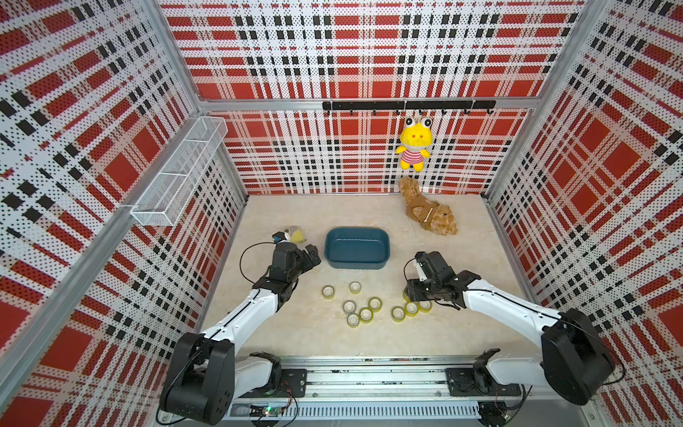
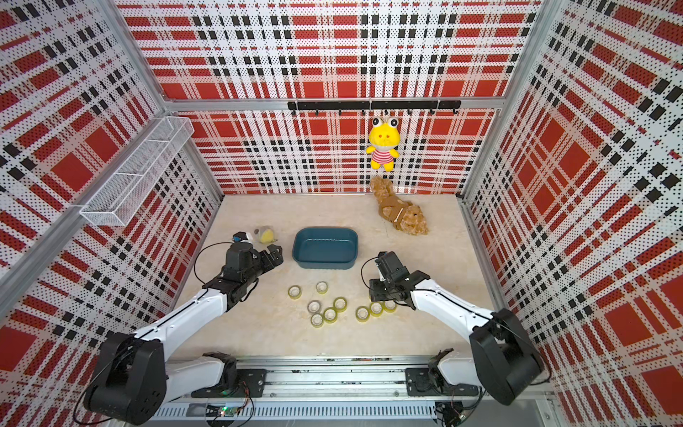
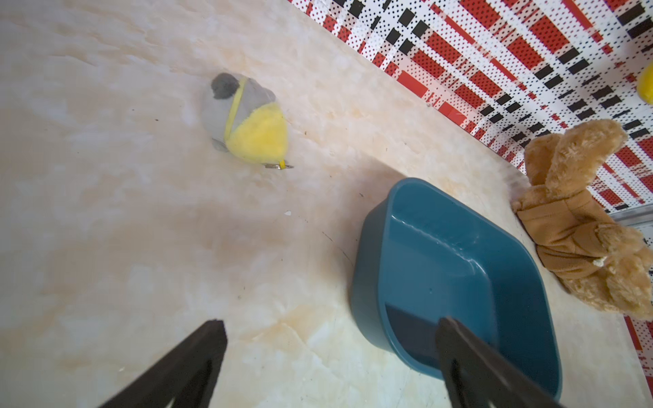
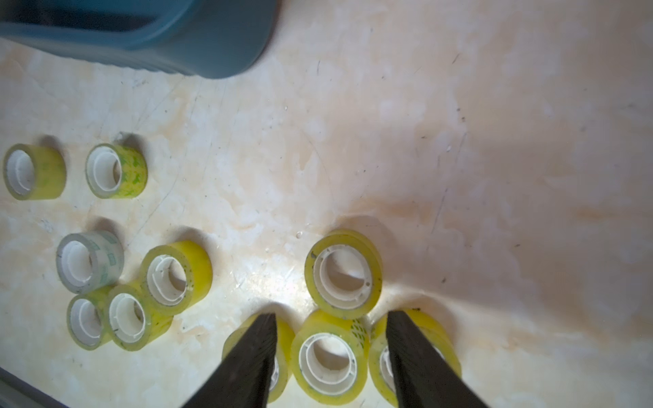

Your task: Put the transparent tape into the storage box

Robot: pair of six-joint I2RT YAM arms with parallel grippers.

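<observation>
The teal storage box (image 1: 357, 247) sits mid-table. Several rolls of tape lie in front of it: a clear roll (image 4: 102, 261), yellowish ones, and others in small groups. My left gripper (image 1: 310, 257) is open and empty left of the box, above the table. My right gripper is low over the right group of rolls, fingers apart, pointing at the roll in the middle of the front row; whether it touches one I cannot tell.
A grey and yellow plush toy (image 3: 251, 129) lies behind the left gripper. A brown plush (image 1: 427, 210) lies at the back right, below a hanging yellow frog toy (image 1: 414, 142). A wire basket (image 1: 178, 170) is on the left wall. The back centre of the table is clear.
</observation>
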